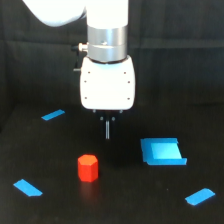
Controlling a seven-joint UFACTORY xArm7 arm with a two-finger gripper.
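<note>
The white robot arm comes down from the top of the camera view, its gripper hanging above the dark table, with thin dark fingers that are hard to make out. Below it and a little left stands a red hexagonal block, apart from the fingers. To the right lies a blue square, apparently of tape or paper.
Short blue strips lie on the table at the back left, front left and front right. The dark table is otherwise clear.
</note>
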